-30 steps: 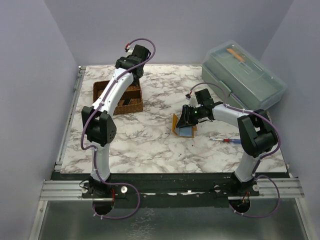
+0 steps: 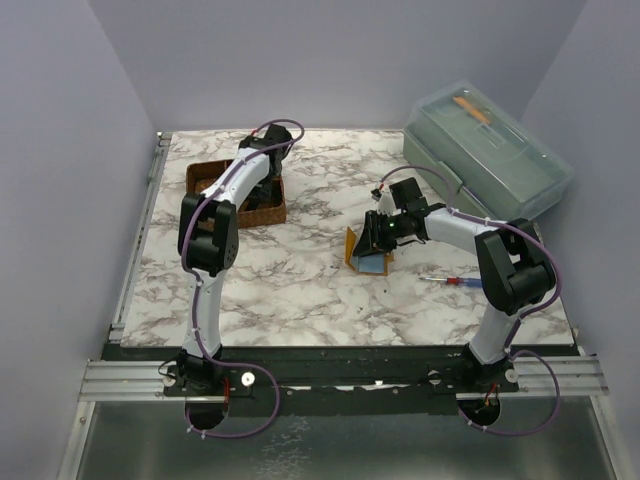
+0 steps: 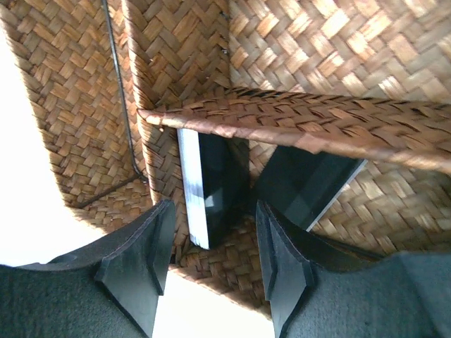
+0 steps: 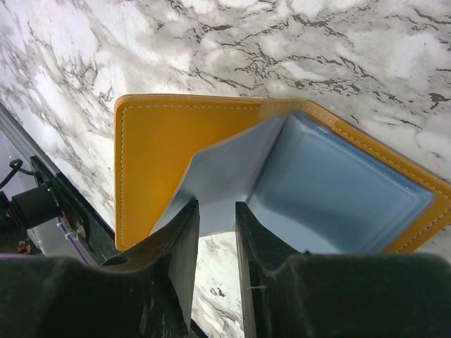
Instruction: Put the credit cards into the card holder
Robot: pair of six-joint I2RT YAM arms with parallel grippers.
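Note:
In the left wrist view, a dark card with a pale edge [image 3: 192, 183] leans in a small compartment of the woven basket [image 3: 67, 91]. A second dark card [image 3: 306, 183] lies in the same compartment, on the same side of the divider. My left gripper is open over the near compartment, its fingertips either side of the pale-edged card and nothing clearly held. The yellow-orange card holder [image 4: 187, 155] lies spread on the table with pale blue sleeves. One sleeve flap [image 4: 236, 165] stands raised at the partly open fingers of my right gripper; whether they touch it is unclear.
A blue-and-red screwdriver [image 2: 455, 281] lies right of the holder, below the right arm. The large translucent box [image 2: 490, 150] fills the back right corner. Marble table [image 2: 300, 300] is clear between basket and holder.
My left gripper has come down toward the basket, covering more of its right-hand side in the top view. The right arm and the card holder look unmoved.

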